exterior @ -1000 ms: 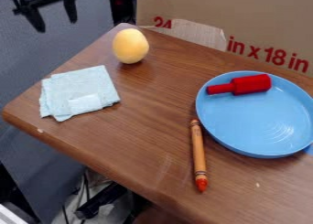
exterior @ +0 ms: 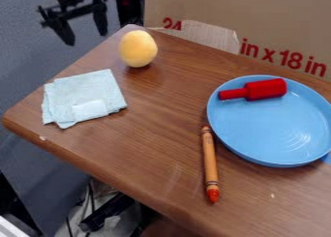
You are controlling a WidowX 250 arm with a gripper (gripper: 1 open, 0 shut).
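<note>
My black gripper (exterior: pixel 83 28) hangs at the upper left, beyond the table's edge, with its two fingers apart and nothing visible between them. On the wooden table (exterior: pixel 149 144) are a yellow egg-shaped object (exterior: pixel 138 48) near the back, a folded pale blue cloth (exterior: pixel 83 97) at the left, and an orange crayon (exterior: pixel 211 165) lying toward the front. A blue plate (exterior: pixel 272 134) at the right holds a red bottle-like object (exterior: pixel 257 89).
A large cardboard box (exterior: pixel 258 28) stands along the back right. The middle of the table between cloth, crayon and yellow object is clear. Cables and dark equipment lie below the left edge.
My gripper has moved a little down and to the right since a second ago. The objects on the table have not visibly moved.
</note>
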